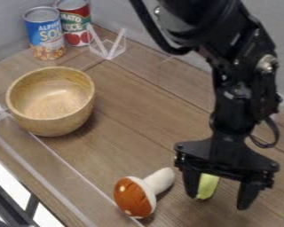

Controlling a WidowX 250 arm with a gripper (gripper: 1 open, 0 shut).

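Note:
My black gripper (pixel 216 184) is low at the right of the table, open, its fingers either side of a pale green, elongated object (pixel 208 186), which is mostly hidden under the gripper body. An orange-and-white toy mushroom (pixel 135 196) lies to the left of the gripper, near the front. A light wooden bowl (pixel 51 115) stands at the left.
Two cans, a blue one (pixel 45 33) and a red one (pixel 75 19), stand at the back left corner against the wall. The wooden tabletop (pixel 132 106) is clear in the middle. The table's edge runs along the lower left.

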